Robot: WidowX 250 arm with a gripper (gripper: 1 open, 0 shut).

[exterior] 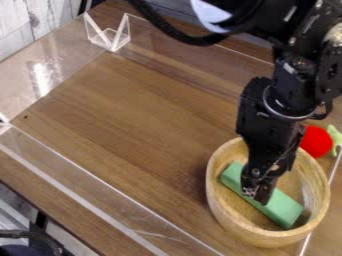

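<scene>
My black gripper (261, 182) reaches down from the upper right into a round wooden bowl (219, 208) at the lower right. A green bar-shaped block (278, 207) lies in the bowl, just below the fingertips, which are open. Whether they touch the block I cannot tell.
A red object (315, 140) and a pale green item (334, 136) sit behind the bowl at the right. A clear holder (110, 32) stands at the upper left. The wooden table is bare at left and centre.
</scene>
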